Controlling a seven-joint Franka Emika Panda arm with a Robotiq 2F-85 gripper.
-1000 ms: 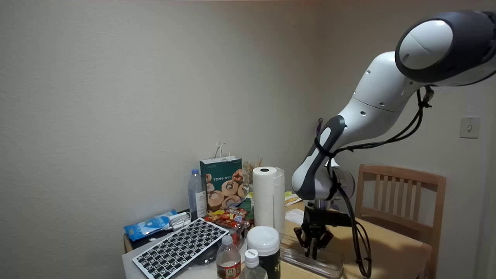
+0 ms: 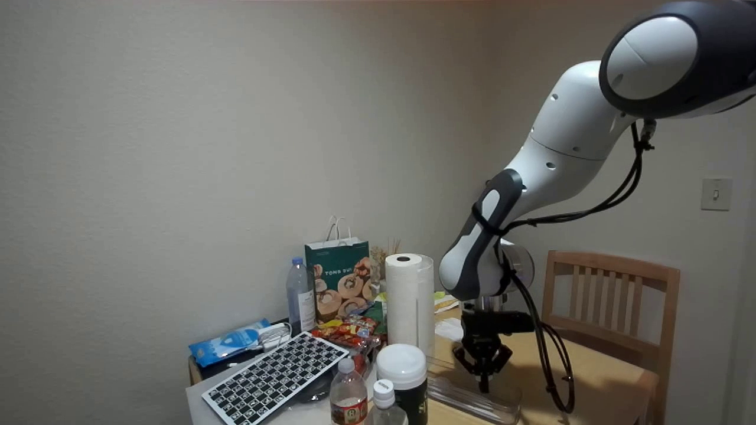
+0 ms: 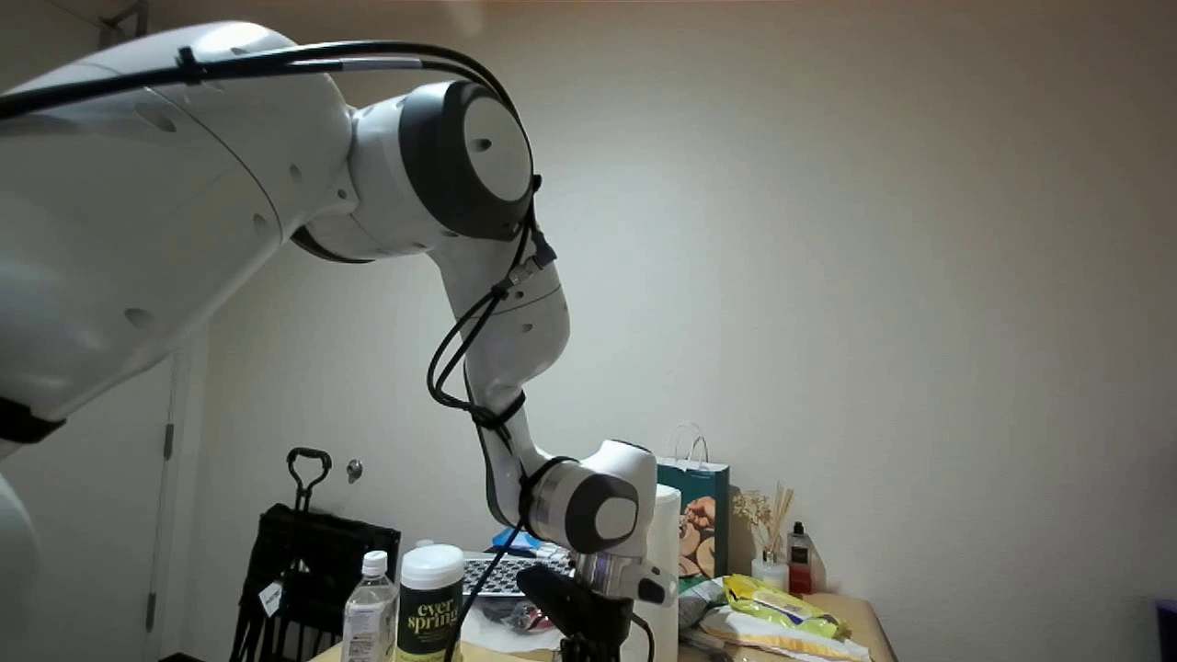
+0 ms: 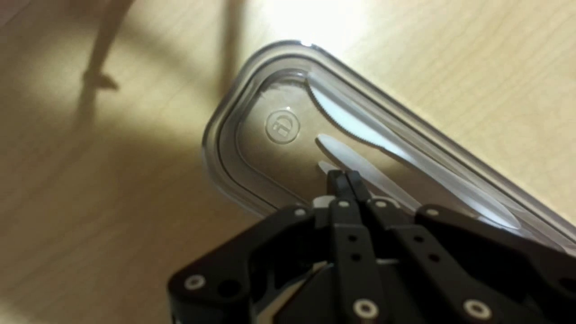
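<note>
My gripper is shut over a clear plastic tray [image 4: 224, 186], its black fingertips close together. Inside the tray, a white serrated knife [image 4: 356, 121] lies along one side. Beside it is a shorter white utensil [image 4: 367, 167] with a rounded end; the tip of another white piece [image 4: 325, 166] shows just left of the fingertips. White also shows on both sides behind the fingers, but whether anything is pinched between them is hidden. In exterior view 1, the gripper [image 2: 485, 379] points down at the tray [image 2: 471, 400]; in exterior view 2 the fingertips fall below the frame.
Left of the gripper stand a paper towel roll [image 2: 402, 304], a white-lidded canister [image 2: 402, 368] and bottles, one with a white cap [image 2: 383, 394]. A checkered board [image 2: 276, 379] lies farther left. Bare table surrounds the tray's near end in the wrist view.
My gripper's fingers, slightly apart earlier, are together now. The lower arm has shifted a little left, and the gripper a little right and up.
</note>
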